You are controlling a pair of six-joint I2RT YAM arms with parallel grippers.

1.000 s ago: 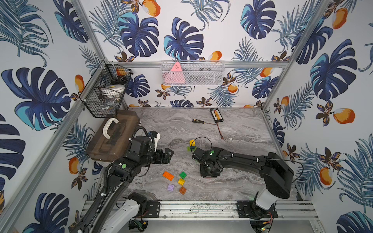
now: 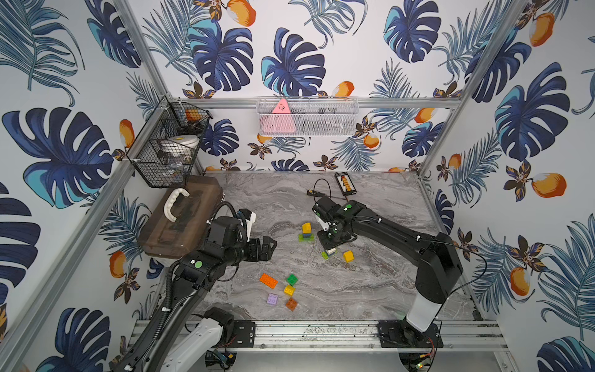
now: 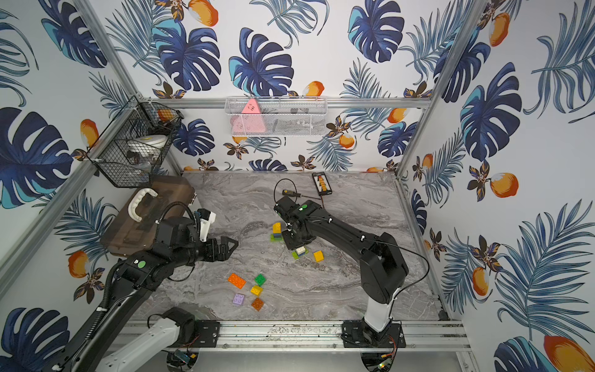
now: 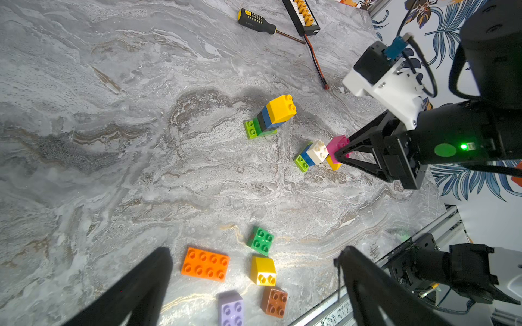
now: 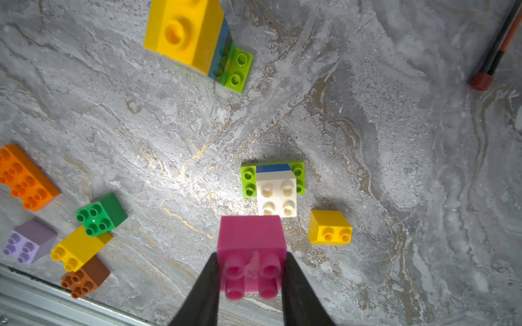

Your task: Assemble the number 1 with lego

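My right gripper is shut on a pink brick [image 5: 251, 239], held above the table with its studs showing. Just beyond it in the right wrist view stands a short stack, a white brick [image 5: 276, 190] over blue on a light green base [image 5: 248, 179]. A taller stack topped by a yellow brick [image 4: 281, 109] over blue sits on another green base [image 4: 253, 129]. The loose yellow brick [image 5: 330, 226] lies right of the short stack. Over the left side, my left gripper is open, its fingers blurred at the edges of its wrist view.
Loose orange [image 4: 205, 264], green [image 4: 260, 240], yellow [image 4: 263, 270], lilac [image 4: 231, 309] and brown [image 4: 274, 301] bricks lie at the front. A screwdriver [image 4: 256, 21] and a black case [image 2: 345, 183] are at the back. The table between stacks and left arm is clear.
My right arm has moved away from the front edge toward the back, bringing its gripper up near the short stack. The left arm has stayed put.
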